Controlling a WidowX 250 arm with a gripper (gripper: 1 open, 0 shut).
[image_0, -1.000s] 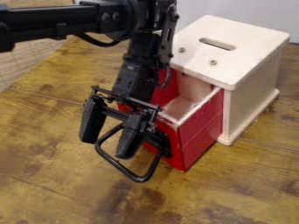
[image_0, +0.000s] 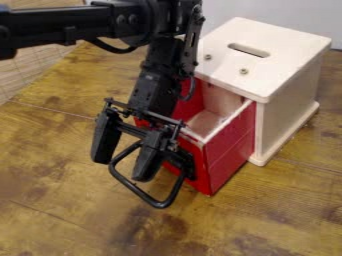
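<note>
A black gripper (image_0: 131, 145) hangs in front of a wooden box unit with a red drawer (image_0: 230, 152) pulled out from its white housing (image_0: 273, 70). The gripper's fingers stand apart, over a black looped handle (image_0: 158, 200) at the drawer's front; whether they touch it I cannot tell. The arm hides much of the drawer's left side and front. The visible part of the drawer's inside is part red, part pale wood.
The wooden table top (image_0: 54, 200) is clear at the left and along the front. The housing stands at the right rear, with a slot in its top.
</note>
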